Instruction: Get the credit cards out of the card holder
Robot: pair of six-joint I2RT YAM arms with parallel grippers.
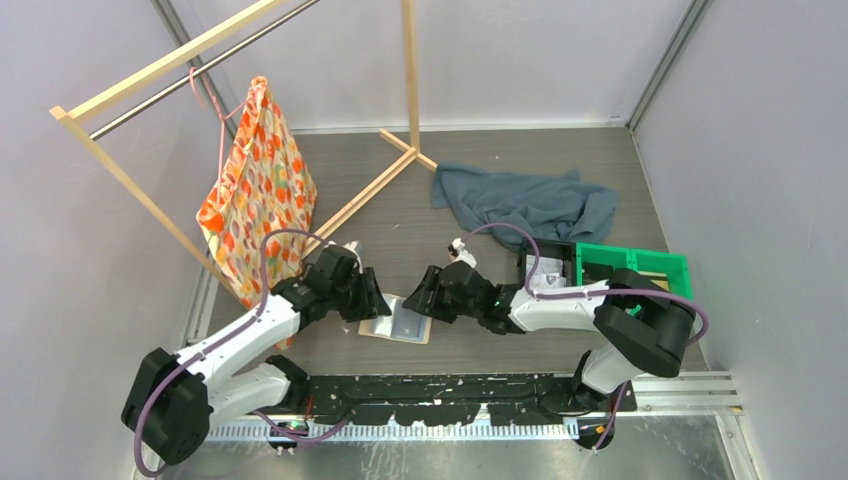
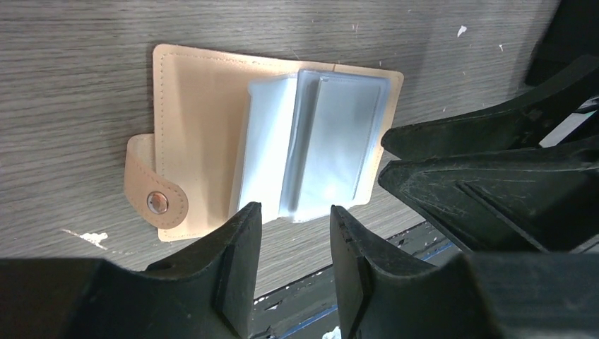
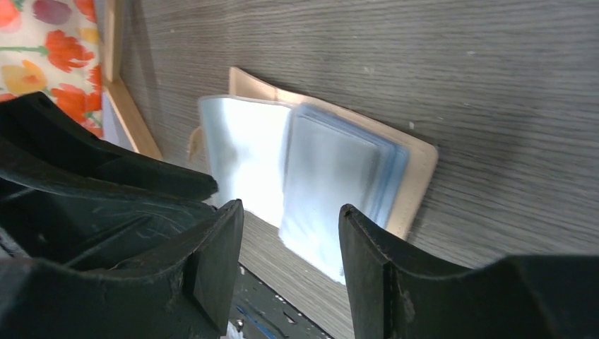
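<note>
An open tan leather card holder (image 2: 194,113) with a snap strap (image 2: 157,198) lies on the grey wooden floor (image 2: 78,176). Inside are clear, pale plastic sleeves (image 2: 335,141) with a white flap (image 3: 244,155) beside them. Whether cards sit in them I cannot tell. My left gripper hangs just above the holder's near edge, part open with nothing visible between its fingers. My right gripper is open over the clear sleeves at the holder's right side, close beside the left gripper.
An orange floral bag (image 1: 255,190) hangs on a wooden frame at the left. A blue-grey cloth (image 1: 525,200) lies at the back. Green and black bins (image 1: 670,270) stand at the right, behind the right arm.
</note>
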